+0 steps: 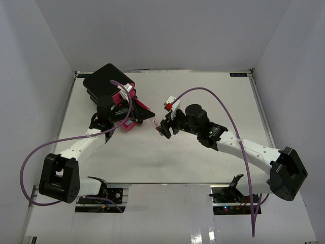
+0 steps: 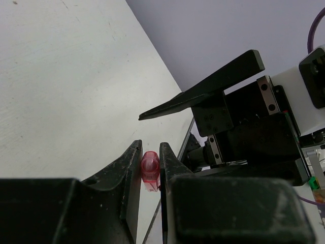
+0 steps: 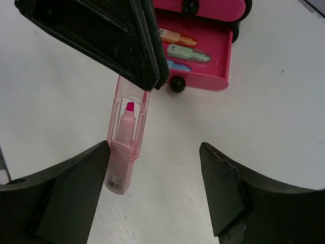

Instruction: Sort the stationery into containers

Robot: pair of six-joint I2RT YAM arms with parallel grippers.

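My left gripper [image 1: 150, 116] is shut on a pink marker [image 2: 150, 170], which points out toward my right gripper. In the right wrist view the marker [image 3: 120, 168] has a clear pink casing round its upper part, and its top end runs behind black gripper parts. My right gripper stands part open around the lower marker, whose body lies beside its left finger; I cannot tell whether they touch. Behind, an open pink drawer [image 3: 218, 61] holds several markers, among them orange [image 3: 177, 38], green [image 3: 188, 53] and blue [image 3: 180, 67].
The black organizer box [image 1: 104, 79] stands at the back left of the white table, under and behind the left arm. The table's middle front and right side are clear. Purple cables loop over both arms.
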